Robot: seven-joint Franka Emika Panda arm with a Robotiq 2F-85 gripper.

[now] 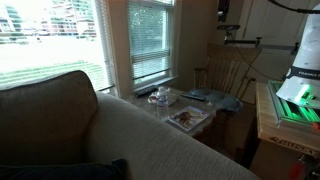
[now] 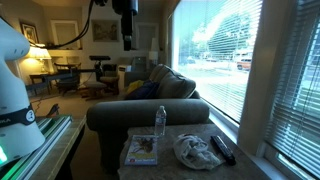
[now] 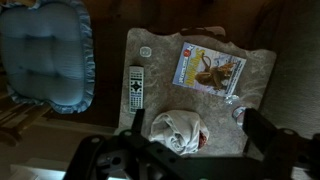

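My gripper is open in the wrist view, its dark fingers wide apart with nothing between them. It hangs high above a small table (image 3: 160, 65). On the table lie a magazine (image 3: 208, 68) with a colourful cover, a remote control (image 3: 136, 88) and a crumpled white cloth or bag (image 3: 180, 131). A clear bottle (image 2: 160, 121) stands upright near the magazine in exterior view 2. Farther right there are the white bundle (image 2: 195, 152) and the dark remote (image 2: 222, 150).
A grey sofa (image 1: 140, 140) borders the table. Beside its other side stands a wooden chair with a blue cushion (image 3: 45, 55). Windows with blinds (image 1: 150, 40) line one wall. The air between gripper and table looks clear.
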